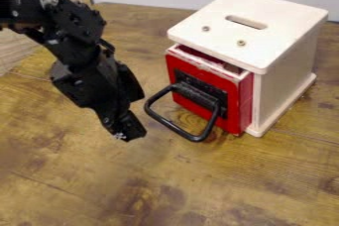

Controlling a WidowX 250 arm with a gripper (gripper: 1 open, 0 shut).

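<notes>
A white wooden box [284, 42] with a red front door [232, 106] stands at the right. A black loop handle [199, 134] sticks out from the door toward the lower left. My black gripper [126, 126] is just left of the handle, above the wooden floor, pointing down. Whether its fingers are open or shut is not clear.
The wooden floor [159, 190] is clear in front of the box and below the gripper. A pale panel stands at the far left edge, and a white wall is along the back.
</notes>
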